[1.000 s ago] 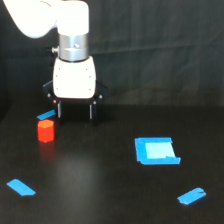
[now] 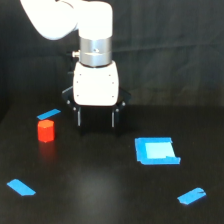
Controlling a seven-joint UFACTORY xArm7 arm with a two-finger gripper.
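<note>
My gripper [image 2: 96, 118] hangs from the white arm in the upper left half of the view, pointing down. Its two dark fingers stand well apart, so it is open, and nothing shows between them. A small red block [image 2: 46, 131] sits on the black table to the gripper's left, apart from it. Toward the right lies a white square bordered in blue [image 2: 158, 150]; nothing is seen resting on it.
Short blue strips mark the table [image 2: 105, 185]: one strip [image 2: 49, 114] behind the red block, another [image 2: 21, 187] at front left, a third [image 2: 191, 196] at front right. The table's middle is clear. Behind is a dark backdrop.
The gripper has moved to the right and slightly lower, away from above the red block's side. The block and the blue-bordered square have not moved.
</note>
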